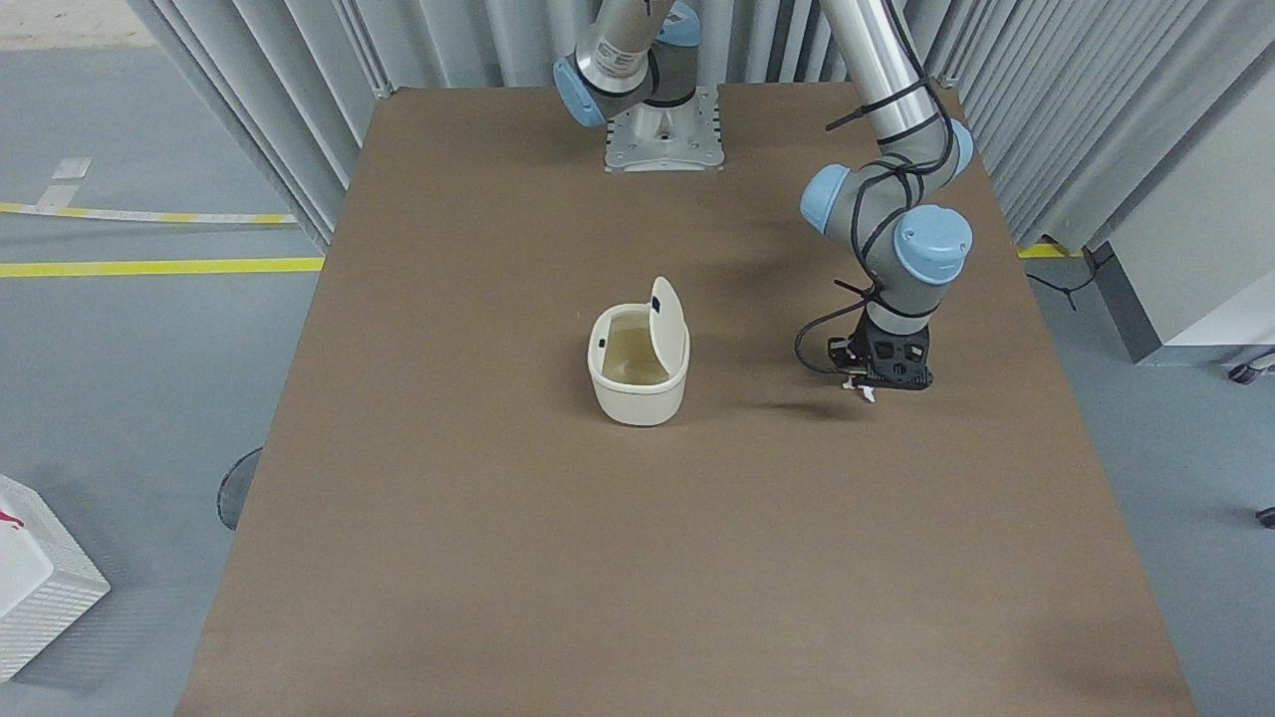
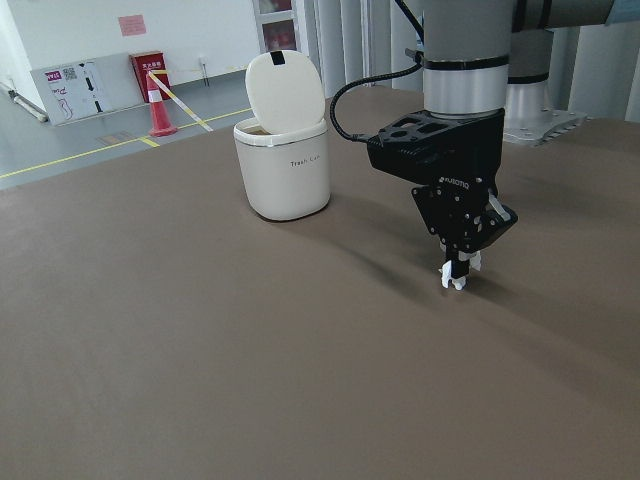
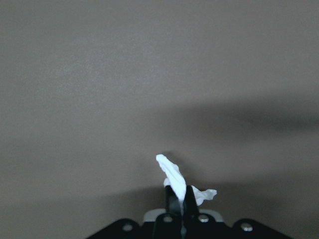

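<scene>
My black gripper [image 2: 458, 268] is low over the brown table, shut on a crumpled white tissue [image 3: 174, 177] that pokes out between and around its fingertips. In the front view the gripper [image 1: 870, 384] sits right of a small white trash can [image 1: 636, 394], with only a bit of tissue showing beneath it. The trash can [image 2: 283, 175] stands upright, its lid [image 1: 668, 323] raised open and its inside visibly hollow.
My own arm's base [image 1: 663, 149] stands at the back of the table [image 1: 669, 550]. The near and left parts of the tabletop are clear. A white box [image 1: 36, 574] is on the floor at left.
</scene>
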